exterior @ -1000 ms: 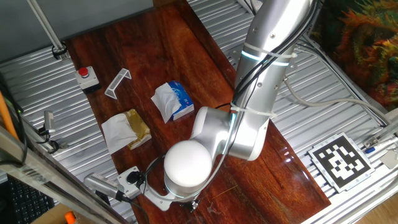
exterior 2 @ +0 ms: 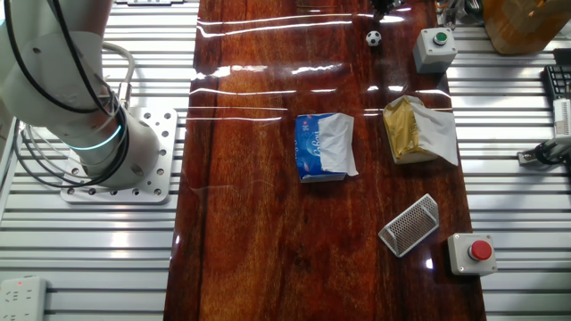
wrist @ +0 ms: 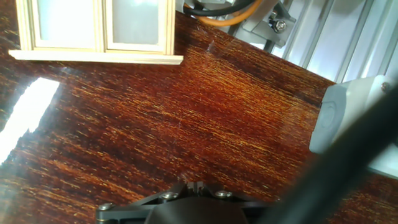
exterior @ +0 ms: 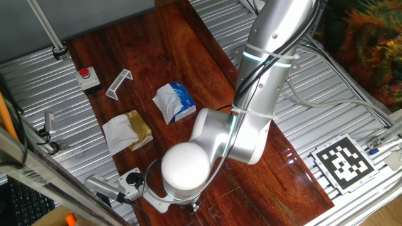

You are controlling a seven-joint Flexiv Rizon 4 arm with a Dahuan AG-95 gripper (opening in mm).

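Observation:
In the wrist view my gripper points over bare dark wood at the bottom edge. Its fingertips sit close together, with nothing showing between them. A small window-like frame of pale wood (wrist: 99,57) stands at the upper left there, apart from the gripper. Exterior view 2 shows a little black-and-white ball (exterior 2: 373,38) on the table, close to the dark tip of the arm at the top edge. A blue tissue pack (exterior 2: 319,147), a gold tissue pack (exterior 2: 403,132) and a white perforated rack (exterior 2: 410,226) lie farther off. The arm's wrist hides the fingers in exterior view 1.
A green-button box (exterior 2: 434,50) and a red-button box (exterior 2: 470,254) sit along one table edge. In exterior view 1, a black-and-white marker board (exterior: 343,163) lies off the table. Much of the wooden tabletop (exterior 2: 241,241) is clear.
The arm's rounded wrist has shifted slightly left and toward the bottom of exterior view 1. The tissue packs, rack and red-button box have stayed in place.

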